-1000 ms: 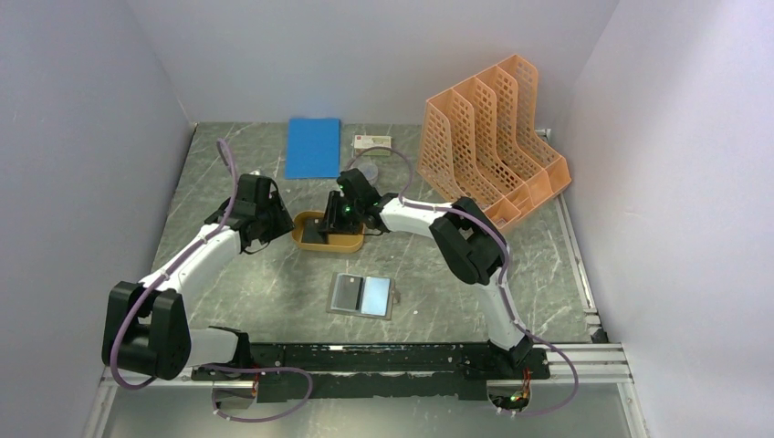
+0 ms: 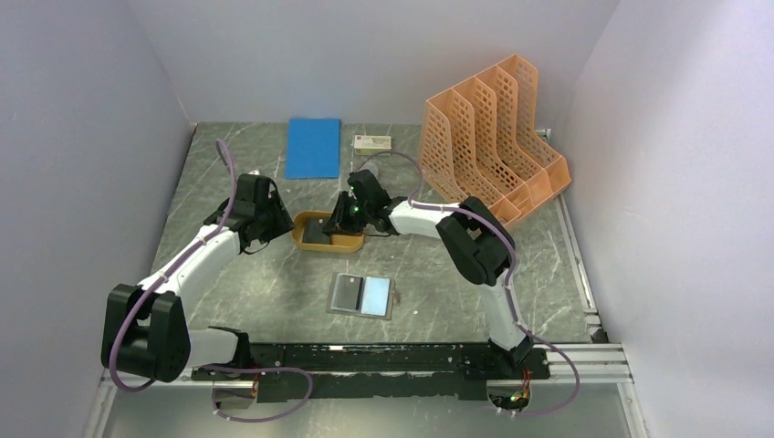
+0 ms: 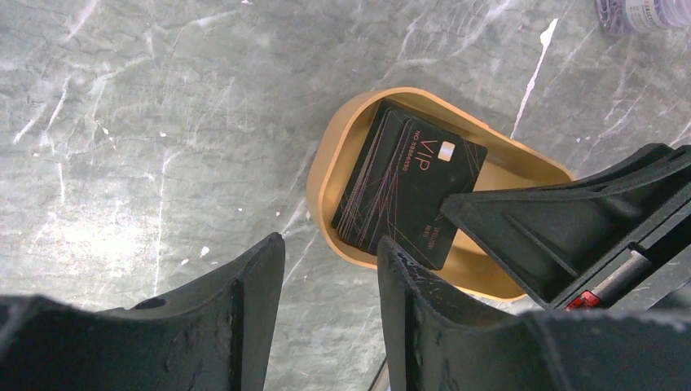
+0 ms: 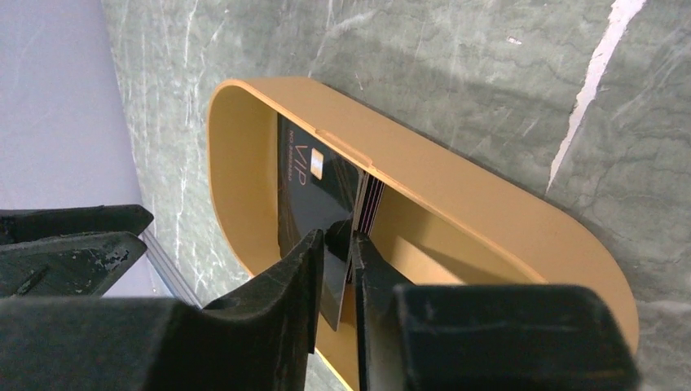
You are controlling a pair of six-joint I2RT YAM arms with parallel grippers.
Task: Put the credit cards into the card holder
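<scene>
Several black VIP cards (image 3: 428, 175) lean in a fanned stack at one end of the tan oval tray (image 2: 329, 247). My right gripper reaches into this tray, its fingers a narrow gap apart; an upright card edge shows between them, and a firm grip on it cannot be made out. Just left of the tray, my left gripper stands open with only table between its fingers. The grey card holder (image 2: 361, 315) lies unfolded in front of the tray, one half dark, the other pale blue.
At the back lie a blue sheet (image 2: 313, 148) and a small box (image 2: 372, 144), with a round clear container (image 3: 644, 15) nearby. An orange slotted rack (image 2: 497, 137) stands back right. Table around the card holder is clear.
The right gripper has shifted slightly to the right and towards the front within the tray. The left arm, tray and card holder stay where they were.
</scene>
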